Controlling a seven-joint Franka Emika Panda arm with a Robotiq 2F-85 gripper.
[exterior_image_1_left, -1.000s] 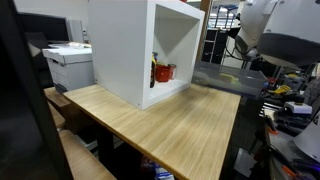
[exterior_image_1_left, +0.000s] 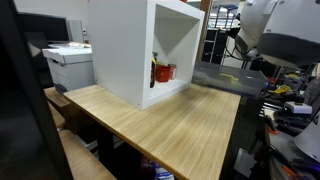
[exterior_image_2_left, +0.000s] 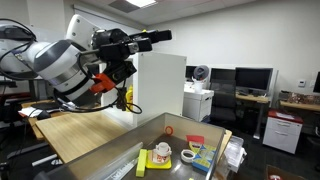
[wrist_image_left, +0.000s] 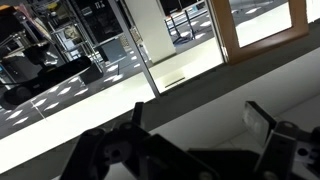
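Observation:
My gripper is open, its two dark fingers standing well apart at the bottom of the wrist view with nothing between them. Beyond them that view has a pale wall surface and part of the room, with no small object near the fingers. A white open-fronted shelf unit (exterior_image_1_left: 122, 52) stands on the wooden table (exterior_image_1_left: 170, 130). Inside it are a red container (exterior_image_1_left: 163, 73) and a dark bottle (exterior_image_1_left: 153, 71). In exterior view 2 the white arm (exterior_image_2_left: 62, 72) reaches over the table from the left, high above a grey bin.
The grey bin (exterior_image_2_left: 98, 157) holds a red-and-white cup (exterior_image_2_left: 161, 153), a yellow item (exterior_image_2_left: 141, 164) and several other things. The tabletop in front of the shelf unit is clear. Desks with monitors (exterior_image_2_left: 253, 77) stand farther back.

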